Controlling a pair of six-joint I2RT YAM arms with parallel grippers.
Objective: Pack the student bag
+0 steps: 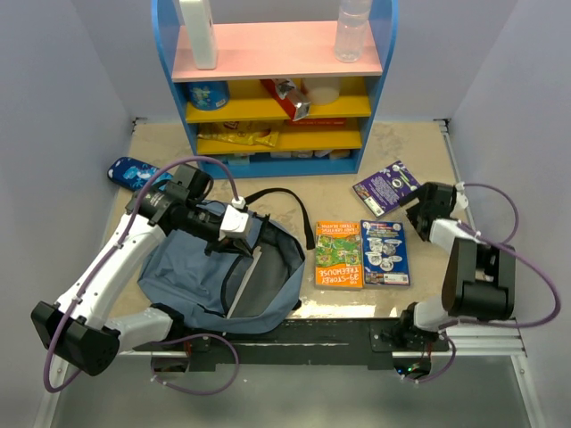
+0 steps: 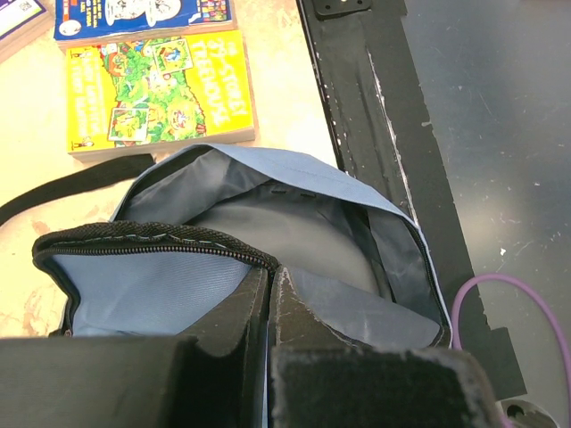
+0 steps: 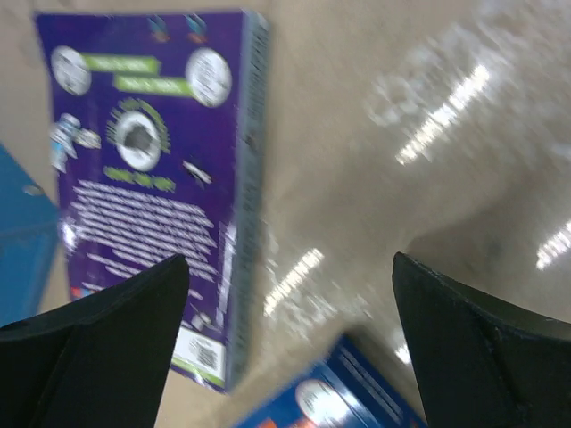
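Observation:
The blue-grey bag (image 1: 169, 285) lies at the left of the table with its mouth open. My left gripper is shut on the zipped edge of the bag's mouth, holding it up. To the right lie an orange-yellow book (image 1: 339, 254), a blue book (image 1: 385, 252) and, behind them, a tilted purple book (image 1: 386, 188). My open right gripper is above the table beside the purple book, nothing between its fingers. In the right wrist view, the purple book (image 3: 152, 178) is at left and a blue book corner (image 3: 335, 397) shows below.
A blue shelf unit (image 1: 384, 53) stands at the back, carrying a bottle (image 1: 353, 27), a white carton (image 1: 199, 34) and snack packs. A blue pencil case (image 1: 134, 173) lies at the far left. A black strap (image 1: 299, 209) runs between bag and books.

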